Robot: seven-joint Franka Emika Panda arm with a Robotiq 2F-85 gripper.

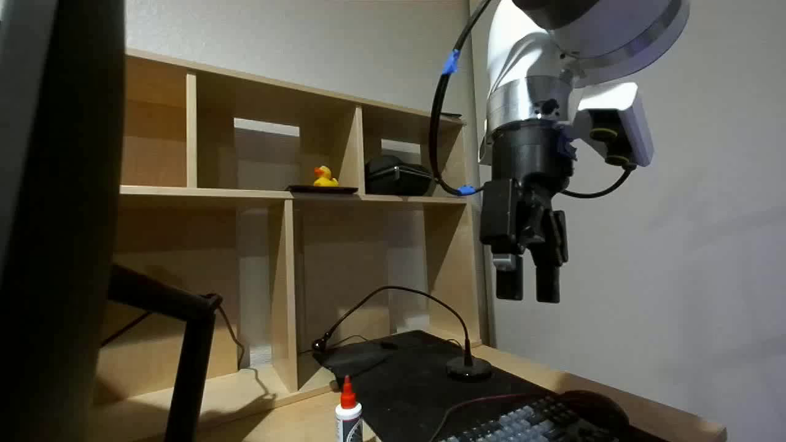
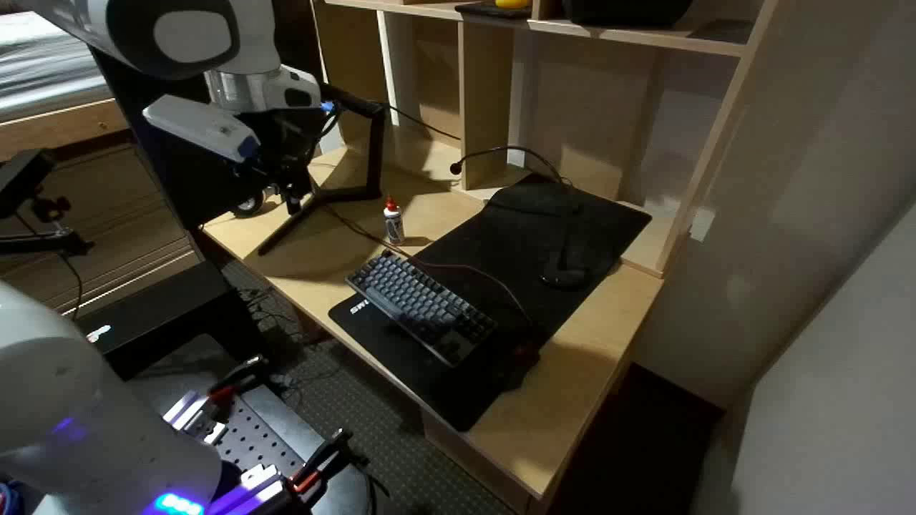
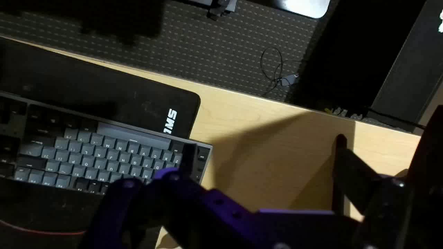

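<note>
My gripper [image 1: 528, 287] hangs in the air, pointing down, well above the desk. In the wrist view its two fingers stand wide apart with only bare wood between them, so the gripper is open and empty. A grey and black keyboard [image 2: 421, 305] lies on a black desk mat [image 2: 507, 232]; part of that keyboard [image 3: 120, 153] shows beyond the left finger. A white bottle with a red tip [image 2: 393, 223] stands upright on the wood beside the mat. On the upper shelf sits a yellow rubber duck [image 1: 324, 177] on a dark tray.
A gooseneck microphone [image 1: 468, 368] stands on the mat. Behind rises the wooden shelf unit [image 1: 284, 294], with a black case [image 1: 398, 177] on its upper level. A black monitor stand [image 2: 375, 154] takes up the desk's left side. A red cable crosses the mat. Bare wood shows at the front right.
</note>
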